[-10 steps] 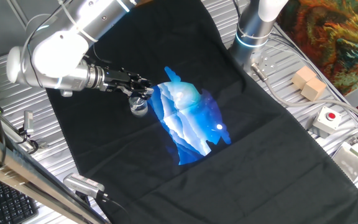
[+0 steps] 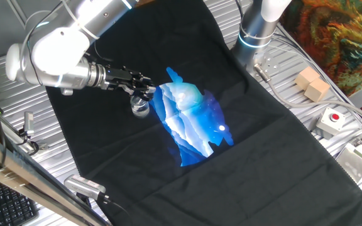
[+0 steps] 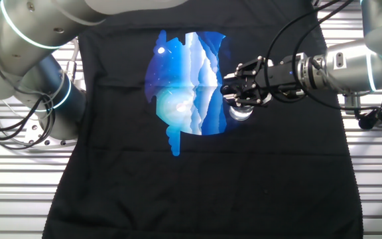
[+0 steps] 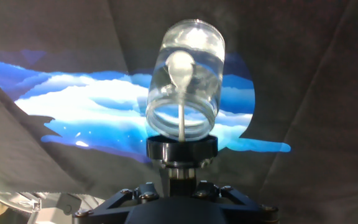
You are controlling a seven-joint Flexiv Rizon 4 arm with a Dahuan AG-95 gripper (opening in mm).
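A clear glass jar (image 4: 213, 68) appears in the wrist view beyond the black fingertips (image 4: 181, 149). A pale spoon (image 4: 180, 70) with a thin stem runs from those fingertips and overlaps the jar; whether its bowl is inside the glass or in front of it, I cannot tell. My gripper (image 2: 146, 90) is open around the spoon's handle end. From outside, the jar (image 2: 140, 107) shows just beside and below the gripper, over the black cloth. In the second exterior view the gripper (image 3: 234, 93) partly covers the jar (image 3: 241, 113).
Black cloth (image 2: 231, 182) with a blue cloud print (image 2: 190, 119) covers the table, with wide clear areas. My own arm's base (image 2: 256, 34), wooden blocks (image 2: 312, 84) and a red-button box (image 2: 330, 121) stand to the right. A grey device (image 2: 84, 187) sits front left.
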